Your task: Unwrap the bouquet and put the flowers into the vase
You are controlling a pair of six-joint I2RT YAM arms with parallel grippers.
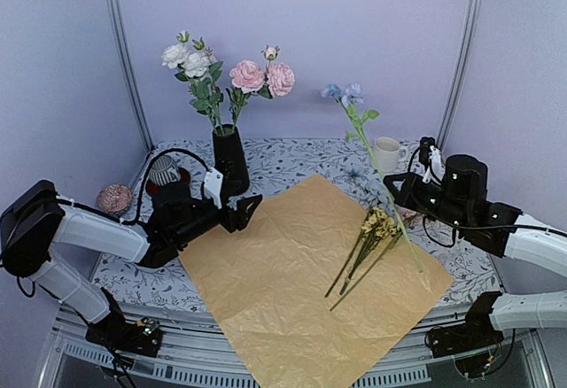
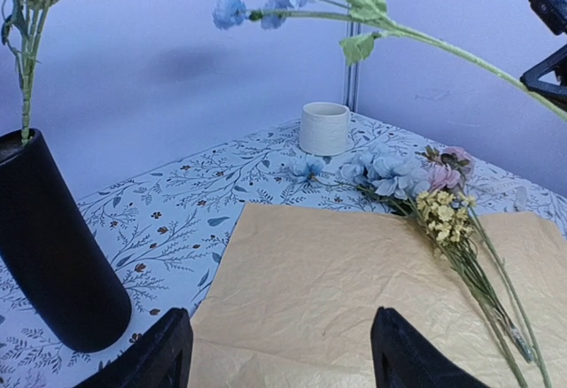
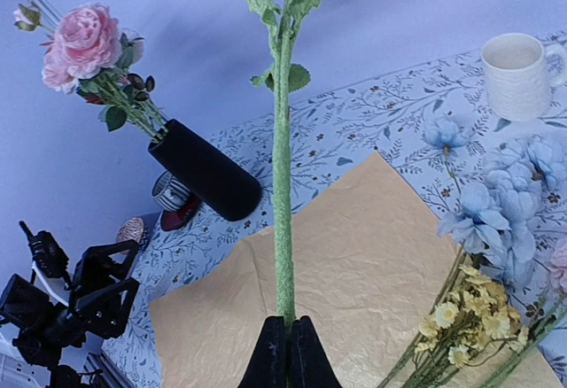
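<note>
A blue flower (image 1: 351, 95) on a long green stem is in the air at the right, with my right gripper (image 1: 394, 190) shut on the stem. In the right wrist view the stem (image 3: 282, 193) runs upright from between the fingertips; its bloom is mostly cut off at the top. The black vase (image 1: 229, 159) stands at the back left, holding white roses (image 1: 190, 58) and pink roses (image 1: 263, 78). My left gripper (image 1: 244, 213) is just in front of the vase, open and empty. Yellow and blue flowers (image 2: 416, 195) lie on the brown paper's right side.
Brown paper (image 1: 292, 273) covers the middle of the table, mostly bare on its left. A white mug (image 1: 387, 154) stands at the back right. Left of the vase are a striped cup (image 1: 164, 170) and a patterned ball (image 1: 114, 198).
</note>
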